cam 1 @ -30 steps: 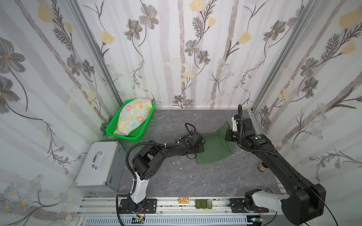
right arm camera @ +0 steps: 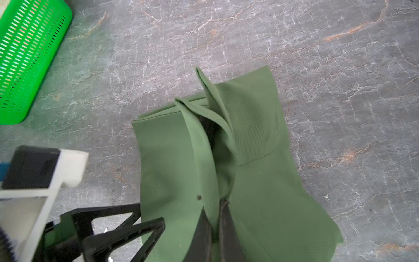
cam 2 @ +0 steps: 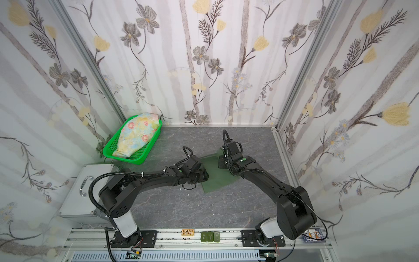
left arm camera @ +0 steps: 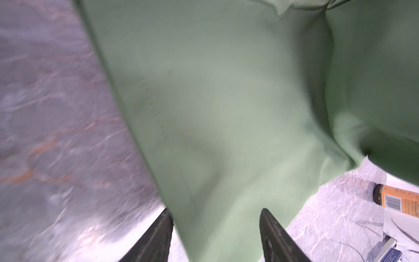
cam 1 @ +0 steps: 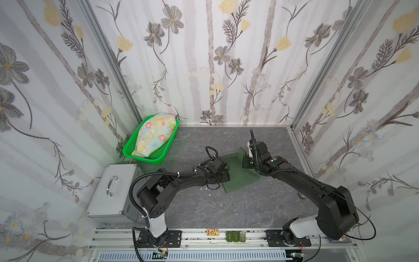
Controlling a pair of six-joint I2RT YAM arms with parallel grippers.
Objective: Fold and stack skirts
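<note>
A green skirt (cam 1: 237, 176) lies partly folded on the grey table between my two arms. My right gripper is shut on a folded layer of it, which stands up in a narrow ridge at the middle in the right wrist view. My left gripper is at the skirt's left part, its fingers apart in the left wrist view, with green fabric beneath them and nothing visibly clamped. A floral-patterned cloth (cam 1: 152, 133) lies in the green basket (cam 1: 157, 157) at the back left.
A silver case (cam 1: 104, 196) stands at the left, below the basket. Bare table (cam 2: 205, 209) shows in front of the skirt. An orange bottle (left arm camera: 397, 198) appears at the right in the left wrist view.
My right arm has moved leftward, carrying the held side of the skirt toward the middle. The left arm has drawn back a little to the left.
</note>
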